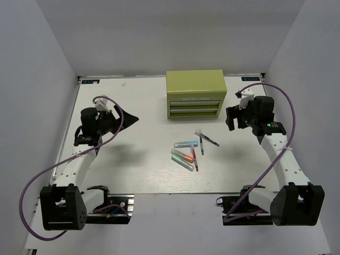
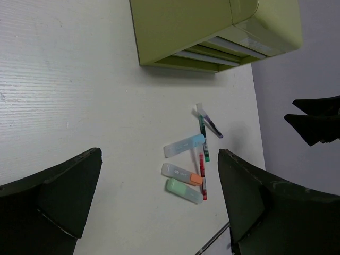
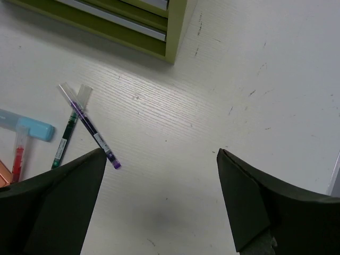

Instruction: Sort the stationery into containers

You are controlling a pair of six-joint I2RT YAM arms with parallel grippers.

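Observation:
An olive-green cabinet (image 1: 195, 87) with slotted drawers stands at the back centre. In front of it lie a blue-capped tube (image 1: 185, 144), an orange-capped tube (image 1: 182, 155), a green-capped tube (image 1: 182, 162), a red pen (image 1: 195, 159), a dark green pen (image 3: 66, 135) and a purple pen (image 3: 93, 130) crossing over the green one. My left gripper (image 1: 122, 118) is open over the left of the table, apart from the stationery. My right gripper (image 1: 231, 118) is open at the right, beside the cabinet and beyond the pens, with nothing between its fingers.
The white table (image 1: 133, 170) is clear to the left, at the front and to the right of the stationery. Walls border the table at the back and sides.

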